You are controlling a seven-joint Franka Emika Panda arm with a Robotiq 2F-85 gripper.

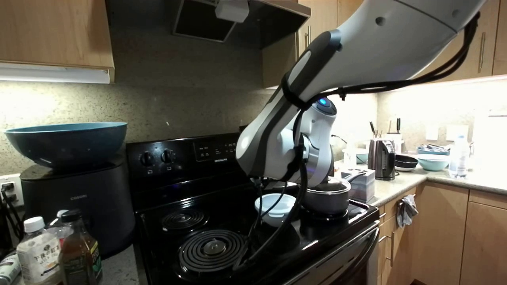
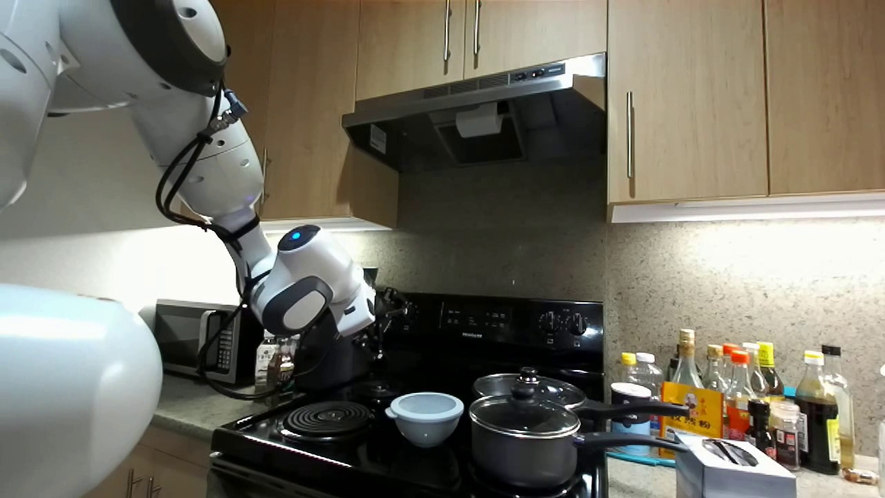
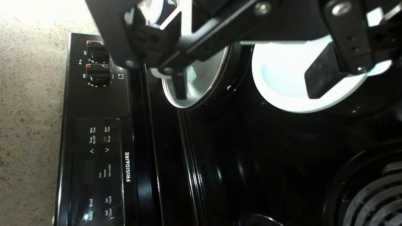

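Observation:
My gripper is open, its two black fingers (image 3: 324, 71) wide apart with nothing between them. In exterior view 2 the gripper (image 2: 383, 319) hangs above the rear left part of the stove, near the control panel. A pale blue bowl (image 2: 426, 419) stands on the cooktop, left of a lidded grey pot (image 2: 523, 452). Behind that pot is a second pan with a glass lid (image 2: 552, 389). From the wrist, one finger overlaps the bowl (image 3: 269, 88) in the picture, and the other overlaps a round glass lid (image 3: 201, 77); the heights between them cannot be told.
Two coil burners on the stove's left side, including the front one (image 1: 214, 249), are bare. A dark air fryer (image 1: 78, 204) with a large blue bowl (image 1: 66, 142) on top stands left of the stove. Pot handles (image 2: 635, 443) stick out toward a box (image 2: 730, 469). The range hood (image 2: 481, 116) hangs overhead.

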